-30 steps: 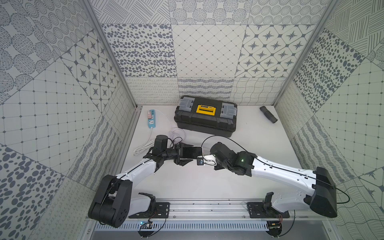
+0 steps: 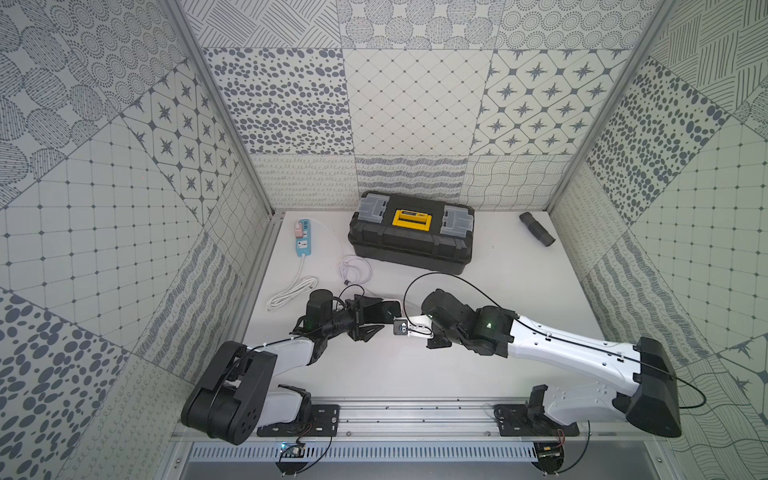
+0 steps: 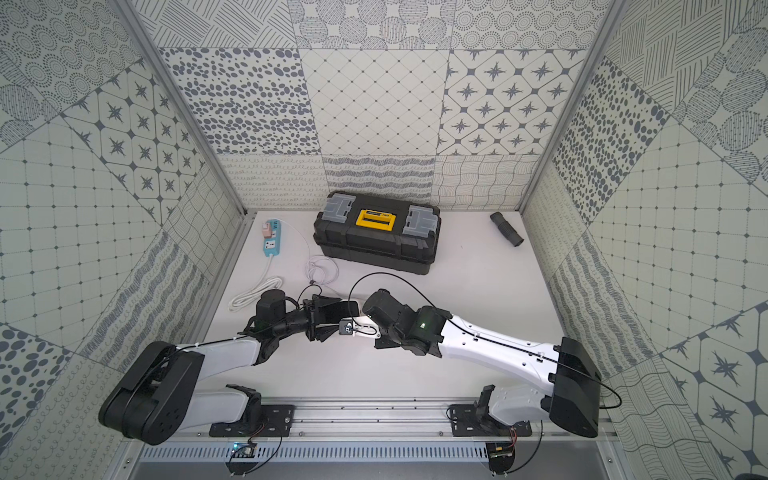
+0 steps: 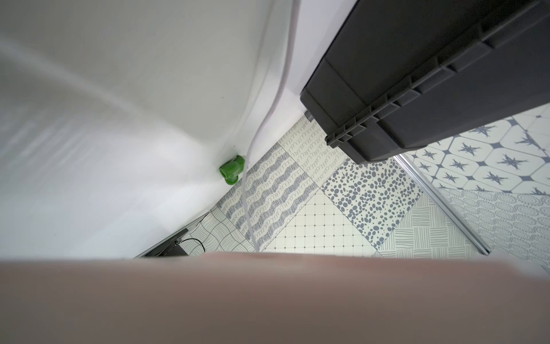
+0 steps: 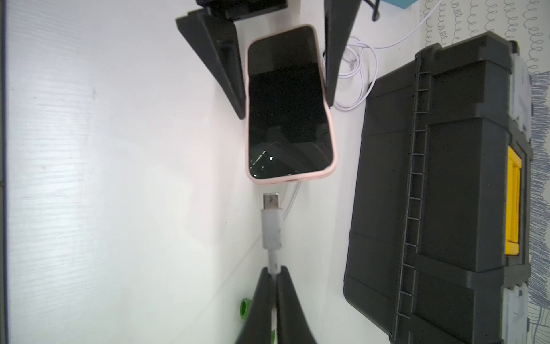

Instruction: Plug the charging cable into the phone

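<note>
My left gripper grips a phone in a pink case, screen toward the right wrist camera; only a blurred pink surface [image 4: 275, 298] fills the lower left wrist view. My right gripper is shut on the white cable, holding its plug [image 5: 271, 226] upright just short of the phone's bottom edge, a small gap between them. The cable [image 5: 292, 200] runs on behind the phone to a loose coil [image 2: 356, 270].
A black toolbox [image 2: 410, 240] stands at the back centre, a blue power strip [image 2: 303, 244] at the back left, a dark cylinder [image 2: 537, 229] at the back right. A small green object [image 4: 232, 169] is glimpsed below. The table's front middle [image 2: 400, 368] is clear.
My left gripper has moved toward the front of the table with the phone and slightly left. The right arm has shifted slightly.
</note>
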